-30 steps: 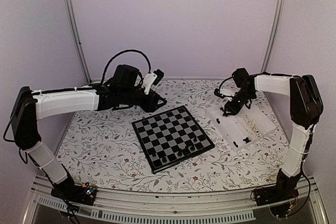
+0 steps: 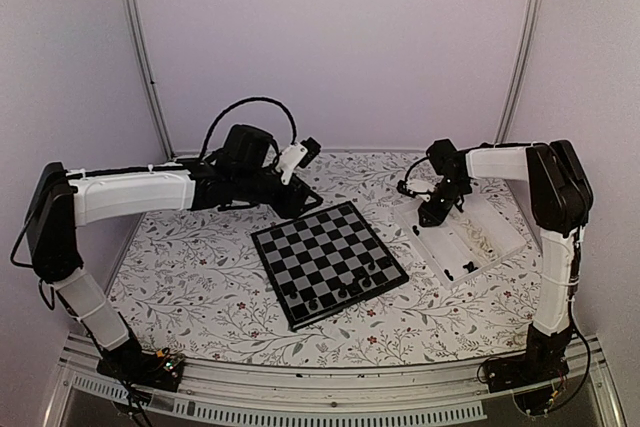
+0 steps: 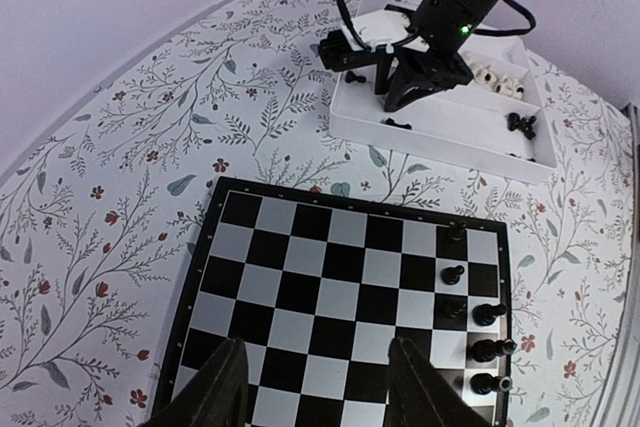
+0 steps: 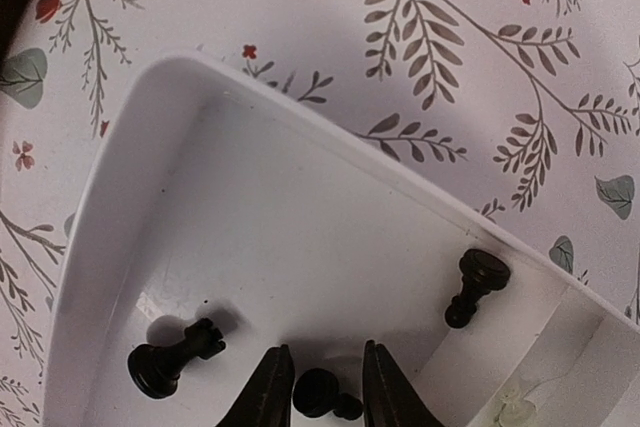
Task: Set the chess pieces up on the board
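The chessboard [image 2: 330,257] lies centre on the table, several black pieces [image 3: 485,349] standing along one end. My left gripper is open above it, empty. My right gripper is down in the white tray [image 4: 260,217], its fingers either side of a lying black piece [image 4: 316,393]; whether they touch it is unclear. Two other black pieces [image 4: 160,366] [image 4: 476,277] lie nearby in the tray. White pieces [image 2: 478,241] lie in its other compartment.
The flowered tabletop [image 2: 190,287] is clear left of the board and in front of it. Pale walls border the table at back and sides.
My right arm has moved a little left and lower over the tray. My left arm has shifted slightly to the right. The board looks unchanged.
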